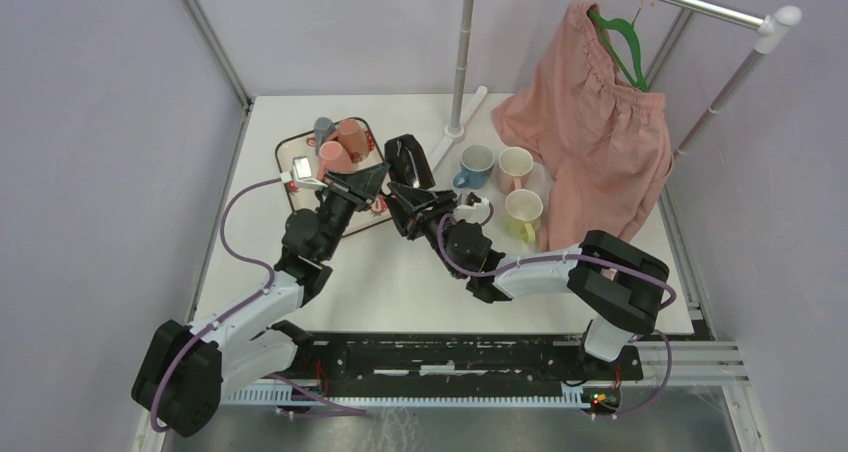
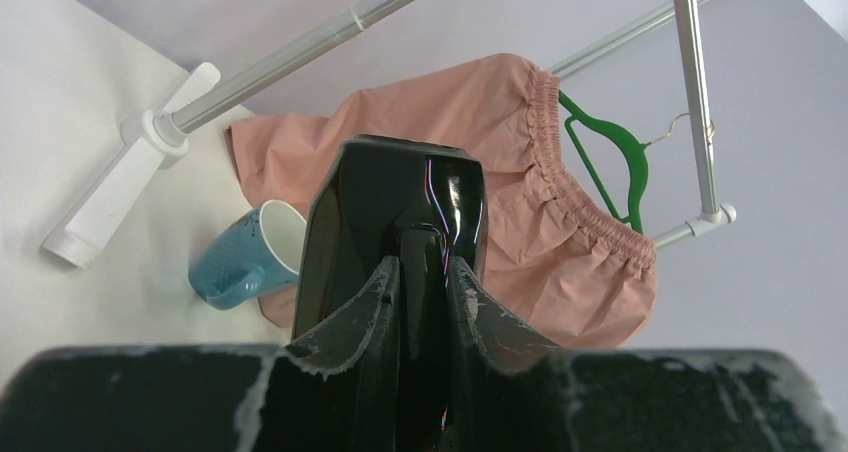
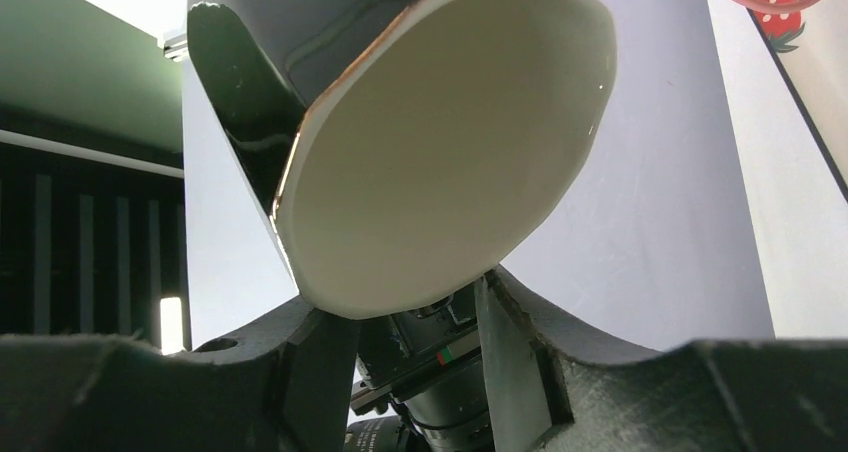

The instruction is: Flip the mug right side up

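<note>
A dark, glossy mug (image 1: 405, 158) is held up between the two grippers at the middle of the table. My left gripper has its fingers around the mug's long dark handle. My right gripper (image 1: 395, 197) is close against the mug from the front right; in the right wrist view the pale, round face of the mug (image 3: 440, 152) fills the space just beyond its fingertips. Whether the right fingers grip it cannot be told.
A tray (image 1: 293, 202) with pink and grey mugs lies behind the left arm. Blue (image 1: 476, 166), pink (image 1: 515, 164) and yellow (image 1: 523, 212) mugs stand at right, beside a clothes rack with pink trousers (image 1: 590, 132). The front table is clear.
</note>
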